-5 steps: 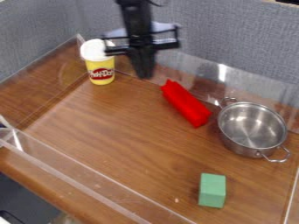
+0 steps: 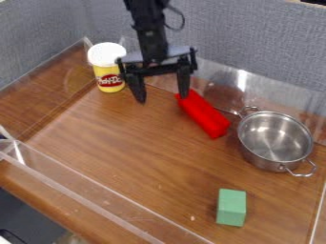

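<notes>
The black gripper (image 2: pixel 160 81) hangs open over the back middle of the wooden table, its two fingers pointing down, with nothing visible between them. It is just right of a yellow Play-Doh tub (image 2: pixel 110 76) with a white lid and just left of a red block (image 2: pixel 203 114), which lies slanted on the table. A steel pot (image 2: pixel 275 141) with two handles stands at the right. A mint-green block (image 2: pixel 232 207) lies at the front right.
Clear panels and grey walls border the wooden table (image 2: pixel 121 157) at the back and left. The middle and front left of the table are clear.
The gripper has come lower, from high at the back down toward table level between the tub and the red block. The objects on the table look unmoved.
</notes>
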